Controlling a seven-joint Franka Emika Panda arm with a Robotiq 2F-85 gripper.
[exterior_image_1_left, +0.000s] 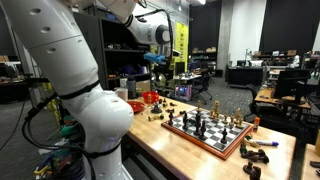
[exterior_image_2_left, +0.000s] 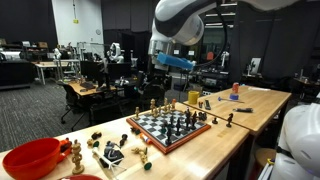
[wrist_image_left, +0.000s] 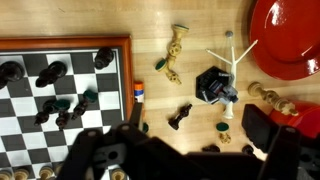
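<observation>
A chessboard (exterior_image_1_left: 210, 132) with a wooden border lies on the table, with dark pieces (exterior_image_1_left: 199, 126) and light-gold pieces (exterior_image_1_left: 214, 108) standing on it. The wrist view shows only its right part, including several dark pieces (wrist_image_left: 52, 74). My gripper hangs high above the table, right of the board in that view, open with nothing between its fingers. Below it on the bare wood lie a black piece (wrist_image_left: 180, 117) and a gold piece (wrist_image_left: 175, 46). Another gold piece (wrist_image_left: 272, 98) is farther right, partly near the dark finger.
A red dish (wrist_image_left: 290, 42) occupies the upper right of the wrist view; a red bowl (exterior_image_2_left: 33, 158) stands at the table's near left. Beside the loose pieces sits a black hexagonal object with thin pale rods (wrist_image_left: 212, 85). Bare tabletop (exterior_image_1_left: 165, 140) borders the board.
</observation>
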